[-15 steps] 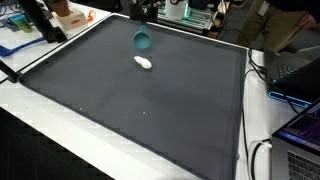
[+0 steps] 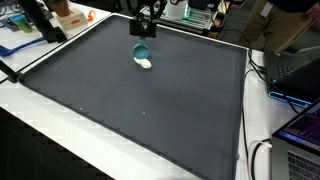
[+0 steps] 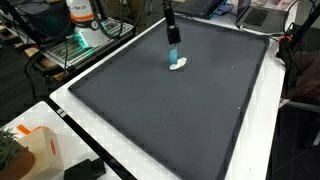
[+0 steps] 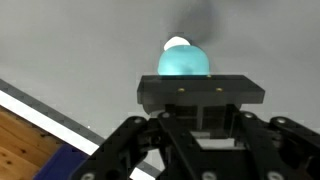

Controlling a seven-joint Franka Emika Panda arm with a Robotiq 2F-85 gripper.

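Between the fingers of my gripper is a teal object [image 4: 184, 61] with a rounded end, and the fingers are shut on it. In exterior view 1 the teal object [image 2: 141, 50] hangs below the gripper, right over a small white object [image 2: 143, 63] on the dark board. From the other side, the teal object [image 3: 173, 55] also appears just above the white object [image 3: 178, 64]; whether they touch I cannot tell. Only a bit of the white object [image 4: 177, 42] shows past the teal one in the wrist view.
A dark grey board [image 2: 150, 110] covers most of the table and is otherwise clear. Laptops [image 2: 295, 95] stand along one side of the table. A cable [image 2: 255, 145] runs near the board's edge, and assorted items [image 2: 60, 15] lie at the back left.
The teal object has come down and forward with my gripper, from behind the white object to right over it. The white object stays in place.
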